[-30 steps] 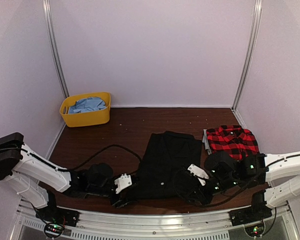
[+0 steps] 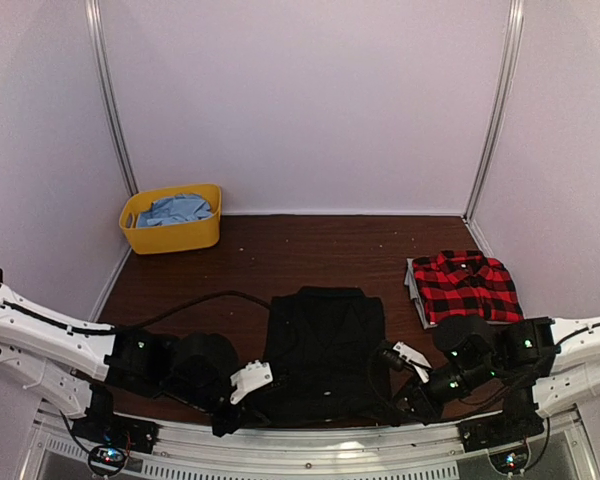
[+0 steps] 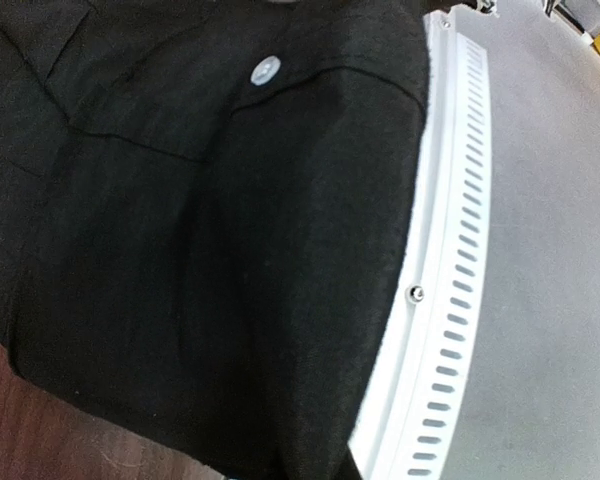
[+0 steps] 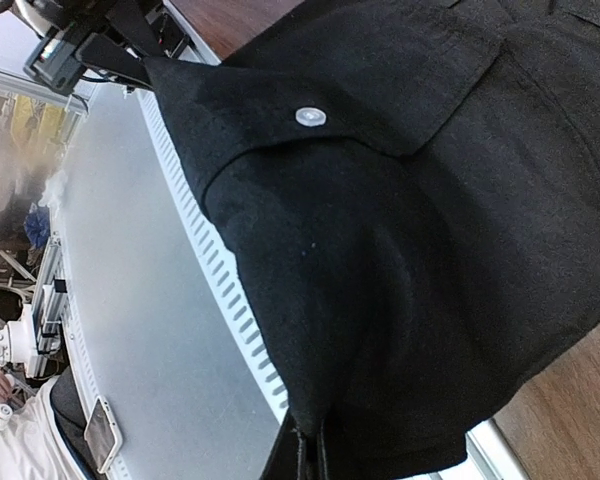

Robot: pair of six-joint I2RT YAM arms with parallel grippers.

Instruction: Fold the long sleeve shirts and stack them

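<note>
The black long sleeve shirt [image 2: 325,335], folded into a narrow rectangle, lies at the table's front with its collar end away from me. In the left wrist view the shirt [image 3: 270,230] shows a pale button and reaches over the white front rail. My left gripper is shut on one front corner of it. At the other front corner, my right gripper pinches the cloth, and the edge between them looks drawn up. On the right lies a folded red-and-black checked shirt [image 2: 465,288], on top of grey cloth.
A yellow basket [image 2: 175,237] holding light blue cloth [image 2: 176,208] stands at the back left. The perforated metal rail [image 2: 310,448] borders the table's front. Bare brown tabletop [image 2: 320,250] stretches behind the black shirt.
The black shirt has slid towards the front rail and a little left, turning straighter. Both grippers have moved towards the front with it. The checked shirt and basket have stayed put.
</note>
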